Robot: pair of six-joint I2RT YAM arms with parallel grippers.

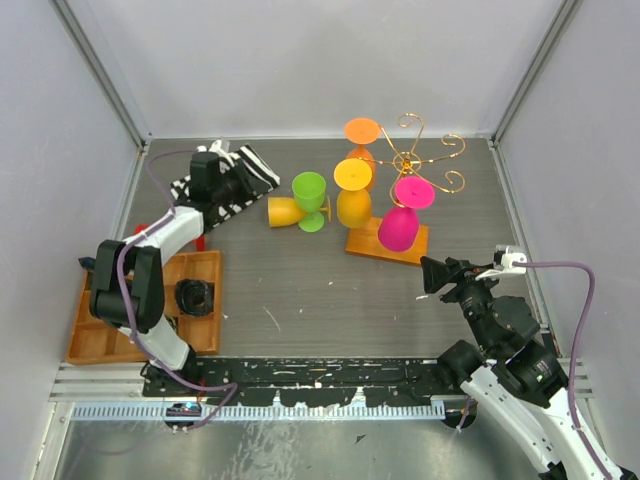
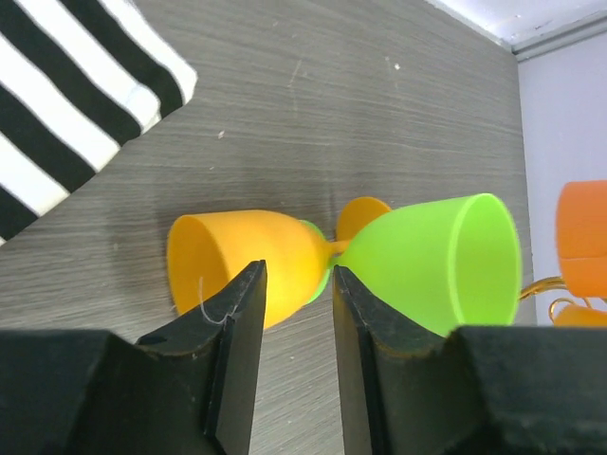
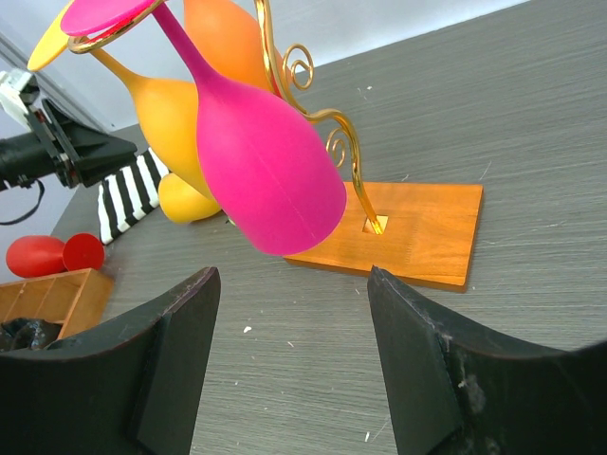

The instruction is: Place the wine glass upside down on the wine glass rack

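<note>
The gold wine glass rack (image 1: 406, 160) on a wooden base (image 1: 398, 249) holds orange (image 1: 361, 131), yellow (image 1: 354, 206) and pink (image 3: 266, 171) glasses upside down. A yellow glass (image 2: 247, 261) lies on its side left of the rack, beside a green glass (image 2: 398, 261) standing upright. My left gripper is over the table near the yellow glass's bowl, fingers parted, holding nothing. My right gripper stands open at the table's right side, facing the pink glass, with nothing between its fingers.
A black-and-white striped cloth (image 2: 66, 104) lies at the back left. A wooden compartment box (image 1: 95, 330) sits at the front left, with red objects (image 3: 38, 256) behind it. The front centre of the table is clear.
</note>
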